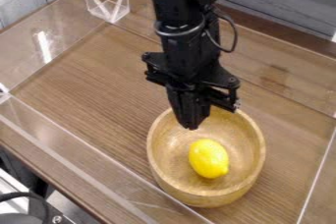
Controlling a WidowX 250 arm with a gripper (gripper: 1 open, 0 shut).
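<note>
A yellow lemon-like object (209, 157) lies in a round tan bowl (171, 169) at the lower right of the camera view. My black gripper (187, 118) hangs above the back rim of the bowl, up and behind the yellow object, apart from it. Its fingertips point down; whether they are open or shut is hard to tell, and I see nothing held.
The wooden surface (73, 90) is clear to the left and behind. Clear walls or edges run along both sides. A white bracket (108, 10) sits at the back left, and a cable lies at the lower left corner.
</note>
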